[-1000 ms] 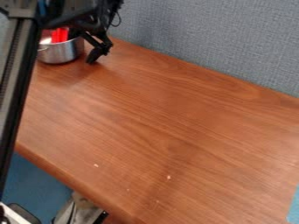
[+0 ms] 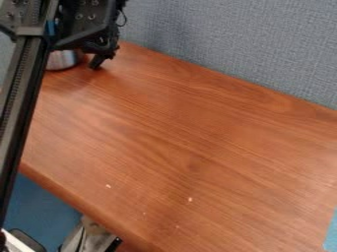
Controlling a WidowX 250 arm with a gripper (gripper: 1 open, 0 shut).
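Observation:
My black gripper (image 2: 98, 54) is at the upper left of the camera view, low over the far left end of the wooden table (image 2: 184, 148). A metal pot (image 2: 62, 61) sits there, mostly hidden behind the gripper and arm. The fingers point down beside the pot's right side. Whether anything is between them is too small and dark to tell.
The rest of the tabletop is clear apart from small pale specks. A grey partition (image 2: 237, 44) runs along the back edge. The black arm rail (image 2: 20, 108) crosses the left side of the view.
My gripper has shifted slightly left, covering more of the pot. The red object seen in the pot earlier is now hidden.

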